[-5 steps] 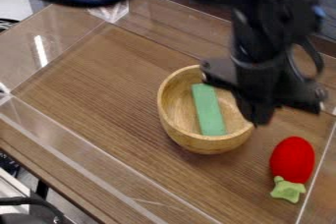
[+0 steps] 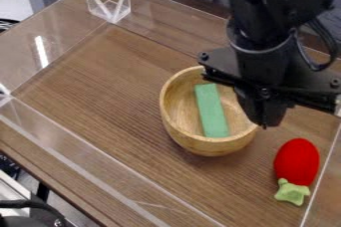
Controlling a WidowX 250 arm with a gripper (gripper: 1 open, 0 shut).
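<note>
My gripper (image 2: 266, 112) fills the upper right of the camera view as a large dark shape over the right part of a light wooden bowl (image 2: 184, 131); whether its fingers are open cannot be made out. A green block (image 2: 213, 112) lies inside the bowl. To the right, below the gripper, a red rounded object (image 2: 296, 160) lies on the table with a light green leafy piece (image 2: 292, 191) at its lower end.
The wooden table (image 2: 94, 121) is mostly clear on the left. A clear plastic object (image 2: 111, 4) stands at the back left. Dark cables hang over the near left corner and at the upper right.
The bowl and its block look unchanged.
</note>
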